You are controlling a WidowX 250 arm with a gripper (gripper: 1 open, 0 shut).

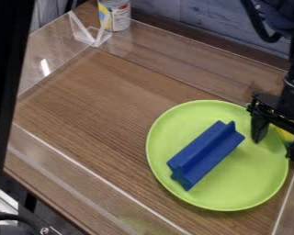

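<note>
A black gripper reaches down from the upper right over the right part of a green plate, its fingers open. Just behind and beside the fingers, at the plate's right edge, a yellow object shows, mostly hidden by the gripper. A dark blue elongated block lies diagonally on the left-middle of the plate, apart from the gripper.
The wooden table is clear left of and behind the plate. A can and a clear plastic piece stand at the back left, near a wall. A dark vertical shape fills the left edge.
</note>
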